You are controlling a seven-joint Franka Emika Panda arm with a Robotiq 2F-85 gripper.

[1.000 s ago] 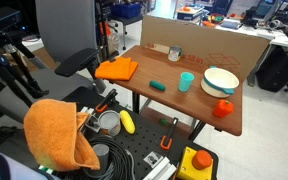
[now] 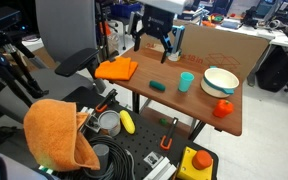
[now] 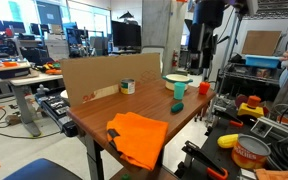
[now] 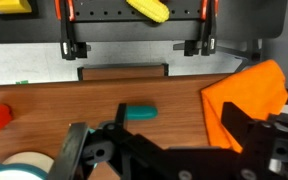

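My gripper (image 2: 154, 45) hangs above the back of the brown table (image 2: 144, 98), its fingers apart and nothing seen between them. In the second exterior view the gripper (image 3: 210, 58) is at the upper right, clear of the tabletop. A dark green, short rounded object (image 2: 157, 86) lies on the table; the wrist view shows this green object (image 4: 141, 112) just ahead of the dark fingers. Beside it stands a turquoise cup (image 2: 186, 81). A white pot (image 2: 220, 80) and a red, tomato-like object (image 2: 223, 108) sit farther right. An orange cloth (image 2: 116, 68) lies at the left.
A small can (image 3: 128, 86) stands near the cardboard screen (image 3: 101, 80) along the table's back. By the front edge is a black perforated base with a yellow object (image 2: 127, 122) and an orange-topped button (image 2: 201, 159). The table's middle has bare room.
The gripper has come down into the first exterior view from its top edge, over the back of the table. The objects on the table have not moved.
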